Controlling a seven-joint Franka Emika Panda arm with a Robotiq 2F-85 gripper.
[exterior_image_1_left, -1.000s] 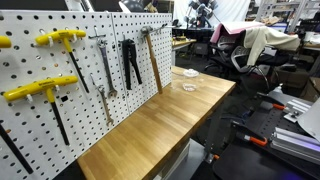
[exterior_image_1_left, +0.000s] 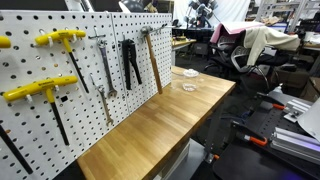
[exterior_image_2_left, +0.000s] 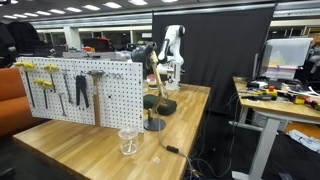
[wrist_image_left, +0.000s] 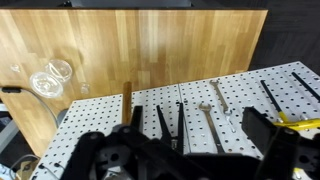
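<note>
My gripper stands open in the wrist view, its dark fingers wide apart with nothing held between them. Beyond it is the white pegboard (wrist_image_left: 95, 120). Tools hang there: a wooden-handled hammer (exterior_image_1_left: 153, 62), black-handled pliers (exterior_image_1_left: 130, 62), two wrenches, a longer one (exterior_image_1_left: 105, 66) and a shorter one (exterior_image_1_left: 104, 105), and yellow T-handled tools (exterior_image_1_left: 40, 90). The gap between the fingers overlaps the pliers (wrist_image_left: 180, 125) and a wrench (wrist_image_left: 211, 128) in the wrist view; how far away they are is hard to judge.
A wooden table (exterior_image_1_left: 150, 132) carries the pegboard, with bare wood in front of it. Clear round containers (wrist_image_left: 60, 70) and a cable (wrist_image_left: 25, 90) lie near the board's end. A black lamp-like stand (exterior_image_2_left: 154, 100) is close by.
</note>
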